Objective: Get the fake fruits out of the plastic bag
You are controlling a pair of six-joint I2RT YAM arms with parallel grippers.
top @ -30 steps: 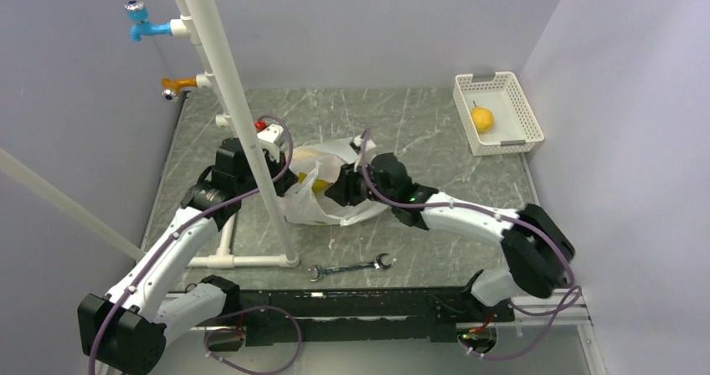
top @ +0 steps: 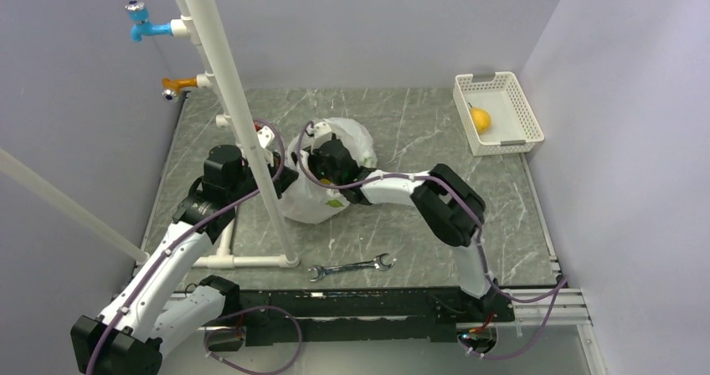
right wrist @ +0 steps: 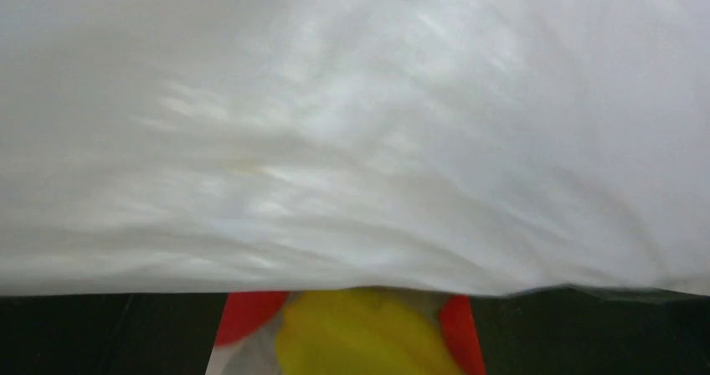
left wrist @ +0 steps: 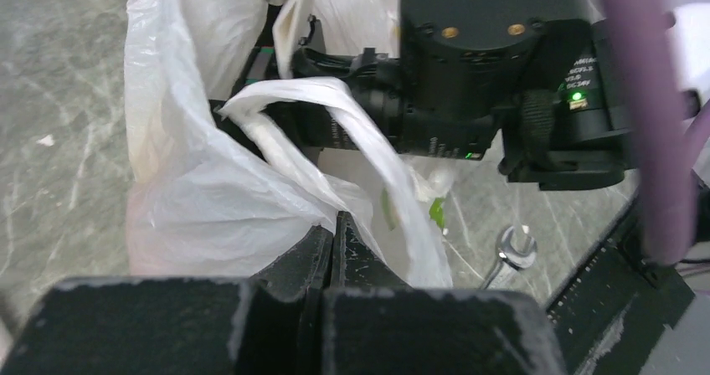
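Observation:
The white plastic bag stands on the grey table, its folds gathering at the tips of my left gripper, which is shut on its edge. My right gripper reaches into the bag mouth with its fingers open. Between its fingers lies a yellow fake fruit, with a red fruit and another red piece beside it. White film covers most of the right wrist view, hiding the rest of the contents. A yellow fruit sits in the white basket.
A metal wrench lies near the table's front edge. A white pipe frame with blue and orange taps rises across the left arm. Bare table lies between bag and basket.
My right gripper has moved left and deeper into the bag, whose film now stands up around it. The left arm has moved only slightly. The fruit in the basket stays put.

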